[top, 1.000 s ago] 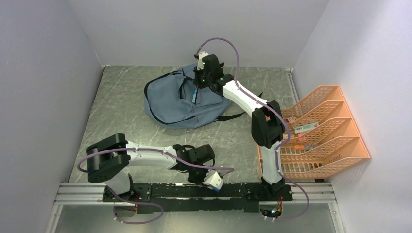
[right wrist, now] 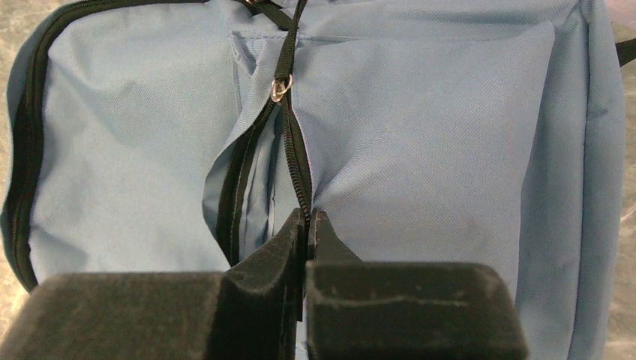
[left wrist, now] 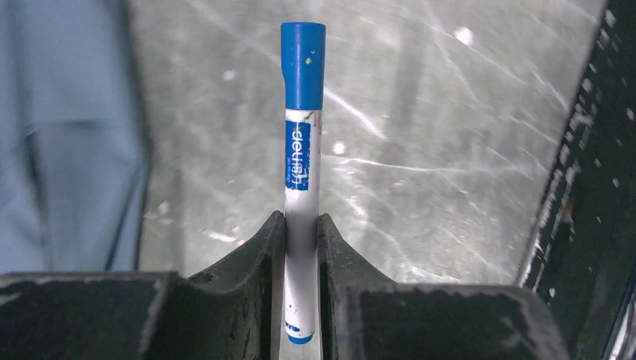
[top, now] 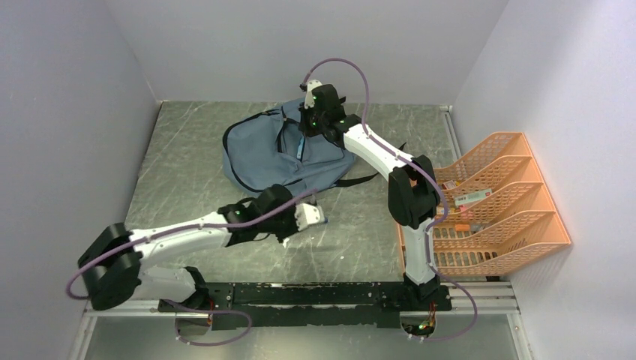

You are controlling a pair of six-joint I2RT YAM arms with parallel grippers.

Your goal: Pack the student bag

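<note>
The blue-grey bag (top: 259, 154) lies spread on the table in the top view, with its pocket open. A white marker (left wrist: 298, 232) with a blue cap is clasped in my left gripper, cap pointing away from the hand, clear of the bag. My right gripper is over the bag, shut on the black zipper edge (right wrist: 296, 161) of the pocket. This lifted edge holds the pocket's mouth apart on the left side. Something light blue (top: 301, 148) shows at the pocket opening in the top view.
At the right stands an orange compartment rack (top: 525, 217) holding several small items, among them a pale green box (top: 473, 196). A black strap (top: 356, 181) trails from the bag's right side. Bare table lies left and in front of the bag.
My left arm has swung from the table's front edge up toward the bag, carrying the marker. The right arm and the bag have stayed still.
</note>
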